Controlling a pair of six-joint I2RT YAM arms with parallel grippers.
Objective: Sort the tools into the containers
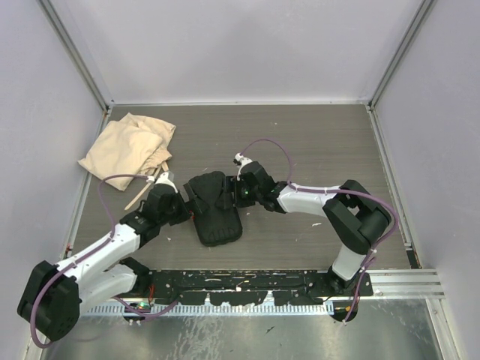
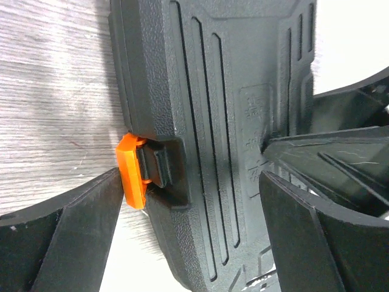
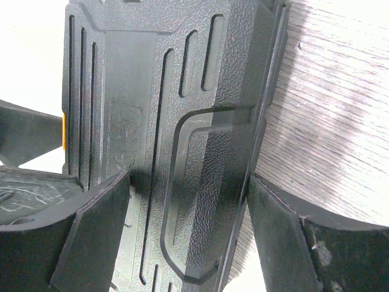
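A closed black case (image 1: pixel 218 225) lies near the middle of the table, between both arms. In the left wrist view, an orange latch (image 2: pixel 130 170) shows on the case's side. My left gripper is open over that side, one finger (image 2: pixel 97 201) close by the latch and the other above the ribbed lid. At the opposite side, my right gripper stands part open around the case's edge. One of its fingers (image 3: pixel 97 225) is over the lid, the other at the outer side; whether they press on it cannot be told. Inside contents are hidden.
A beige cloth bag (image 1: pixel 127 150) lies at the back left, with thin light sticks (image 1: pixel 139 196) beside it. The table's back and right parts are otherwise clear. The two grippers are close together over the case.
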